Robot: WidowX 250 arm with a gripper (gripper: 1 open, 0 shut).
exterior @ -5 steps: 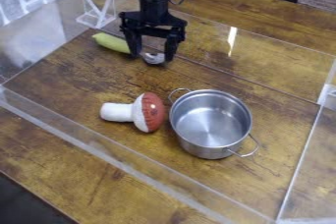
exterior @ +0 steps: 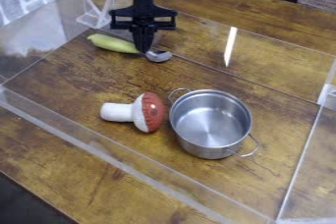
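Observation:
My black gripper (exterior: pixel 141 43) is low at the back left, shut, with its fingertips by a metal spoon-like utensil (exterior: pixel 159 56); whether it touches that is too small to tell. A pale yellow-green corn-like item (exterior: pixel 112 43) lies just left of the fingertips. A red-and-white toy mushroom (exterior: pixel 148 112) lies on its side in the middle front, and a steel pot (exterior: pixel 210 125) with two handles stands to its right.
The wooden tabletop (exterior: pixel 79 149) has clear plastic panels along its sides. The area right of the gripper and the front left are clear.
My gripper has moved slightly left and away from the camera, and its fingers have come closer together. The mushroom and pot are unmoved.

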